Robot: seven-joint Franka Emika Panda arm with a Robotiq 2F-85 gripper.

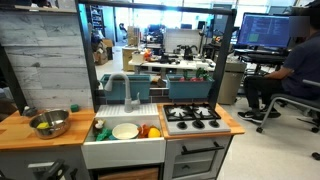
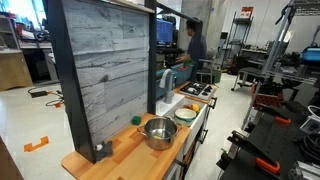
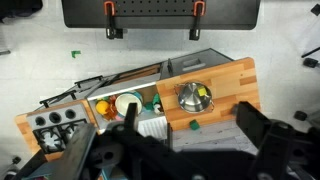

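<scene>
A metal pot (image 1: 50,123) with two handles sits on the wooden counter left of the sink, and something small and yellow (image 3: 202,91) lies inside it. In the sink (image 1: 125,151) are a pale round plate (image 1: 125,131), orange and red items (image 1: 153,132), and something green (image 1: 103,134). My gripper hangs over the area in front of the counter, its dark fingers wide apart at the bottom of the wrist view. Nothing shows between them. In exterior view 2 a dark table with orange clamps (image 2: 262,150) is at the lower right, clear of the counter.
A stove top (image 1: 192,118) stands right of the sink, above an oven front (image 1: 194,163). A tall faucet (image 1: 127,90) rises behind the sink. Small green things (image 2: 136,120) lie near the pot. A grey plank wall (image 2: 110,78) backs the counter. One person sits at the far right.
</scene>
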